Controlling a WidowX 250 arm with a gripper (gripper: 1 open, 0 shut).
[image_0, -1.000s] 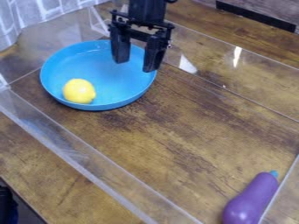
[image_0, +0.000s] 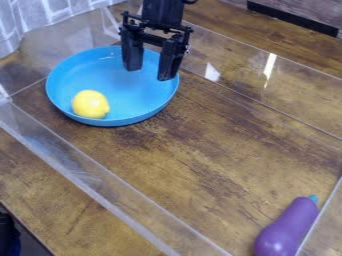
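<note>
The black gripper (image_0: 151, 60) hangs over the back of a blue bowl (image_0: 147, 100), its two fingers spread apart with no object visible between them. A yellow round object (image_0: 90, 104) rests in the bowl at the front left. A purple eggplant (image_0: 286, 228) lies at the lower right of the wooden surface, apart from the bowl.
The wooden table (image_0: 201, 170) is clear between the bowl and the eggplant. Clear plastic edges or strips run along the left and right sides.
The gripper has moved slightly to the left over the bowl. The bowl, yellow object and eggplant look unmoved.
</note>
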